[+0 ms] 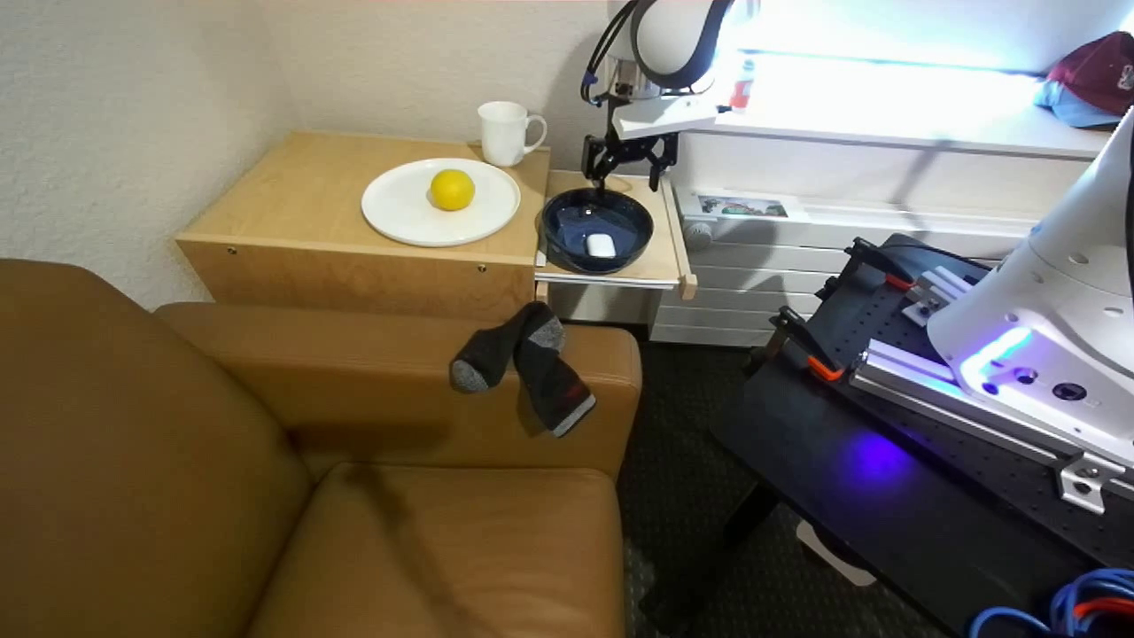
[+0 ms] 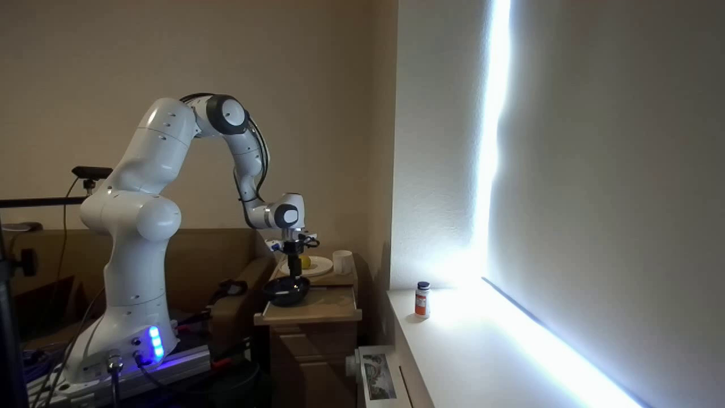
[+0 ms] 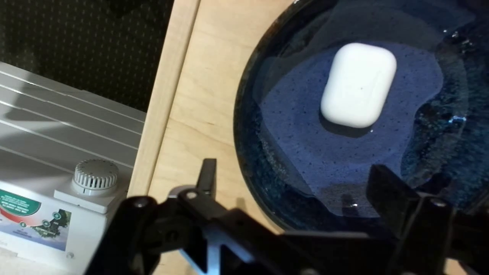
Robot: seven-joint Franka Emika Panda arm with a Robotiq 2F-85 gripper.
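A dark blue glazed bowl [image 1: 574,251] stands on the pulled-out wooden shelf [image 1: 644,272]. A white rounded case [image 3: 358,85] lies inside it, away from my fingers. My gripper [image 1: 629,181] is open and points down at the bowl's wall side. In the wrist view, one finger [image 3: 208,176] is over bare wood outside the rim and the other finger [image 3: 385,190] is over the bowl's interior. The bowl's rim shows between them. How far the fingertips are above or below the rim I cannot tell.
Left of the bowl, a white plate [image 1: 399,207] carries a yellow ball [image 1: 453,190]; a white mug [image 1: 501,134] stands behind. Dark socks [image 1: 542,367] lie on the sofa arm. A radiator knob [image 3: 95,175] is beside the shelf. A small bottle [image 2: 422,300] stands on the windowsill.
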